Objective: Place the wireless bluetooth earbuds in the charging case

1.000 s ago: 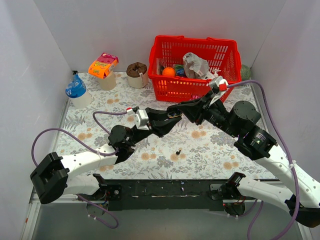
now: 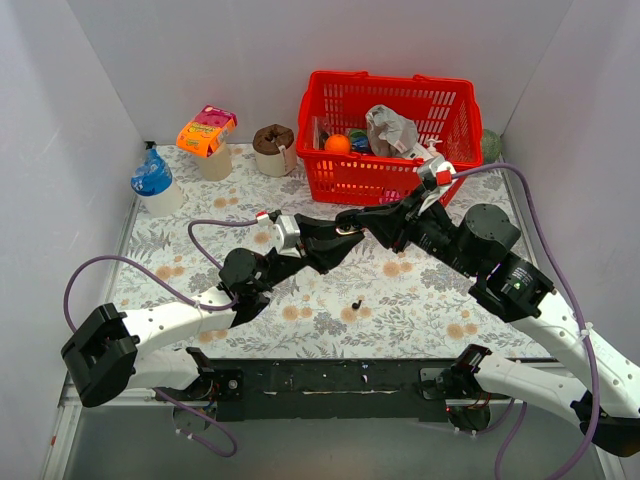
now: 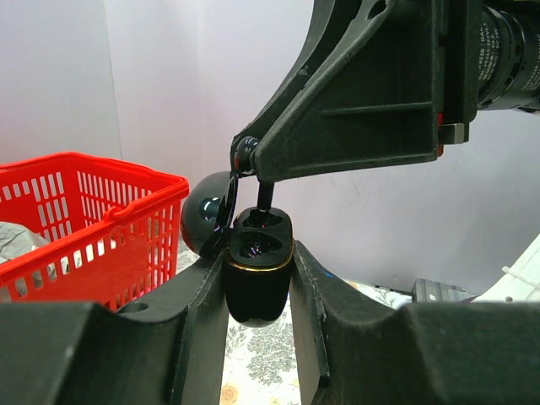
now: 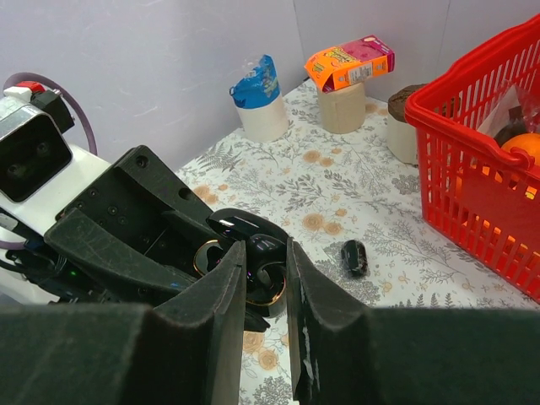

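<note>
The black charging case is upright between the fingers of my left gripper, its round lid standing open. Two wells show in its gold-rimmed top. Right above it, my right gripper is shut on a black earbud. In the left wrist view the earbud's stem points down at the rear well; whether its tip is inside cannot be made out. A second dark earbud lies on the tablecloth, small in the top view. Both grippers meet over the table's middle.
A red basket with an orange and bags stands at the back right. Along the back left are a blue-wrapped bottle, an orange box and a brown-topped container. The patterned cloth in front is mostly clear.
The right gripper has shifted very slightly at the case, and the earbud on the cloth has not moved. The left arm looks almost still.
</note>
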